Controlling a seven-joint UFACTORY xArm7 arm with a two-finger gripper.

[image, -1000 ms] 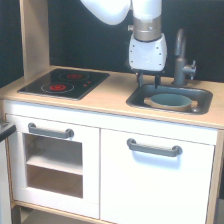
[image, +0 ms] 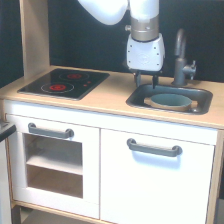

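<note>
My gripper hangs fingers down above the back left part of the sink. Its two dark fingers stand apart, with nothing visible between them, so it is open. A teal, shallow round dish lies in the dark sink basin, below and to the right of the fingers. A tan edge shows along the dish's front; whether it belongs to the dish I cannot tell.
The dark faucet rises behind the sink, close to the right of my hand. A black stovetop with red rings is bare at left. Wooden counter between them is clear. Below, an open-fronted oven adjoins a white cabinet door.
My gripper has shifted very slightly to the left. The dish, sink and the rest look unchanged.
</note>
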